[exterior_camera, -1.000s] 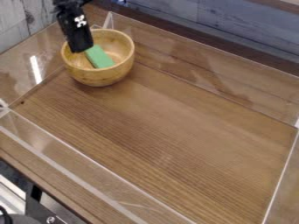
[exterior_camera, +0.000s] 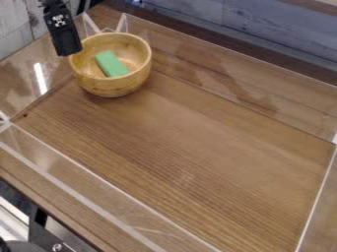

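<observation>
A round yellowish bowl sits at the upper left of the wooden table. A green block lies inside it. My gripper is at the upper left edge of the view, just left of the bowl and apart from the block. It is dark and partly cut off by the frame; I see nothing held in it.
The table is clear to the right of the bowl and in the foreground. A grey-blue wall runs along the back, and raised edges border the table at left and right. A dark cable or part shows at the bottom left corner.
My gripper has moved left, away from over the bowl toward the edge of the view. The bowl and green block look nearly unchanged.
</observation>
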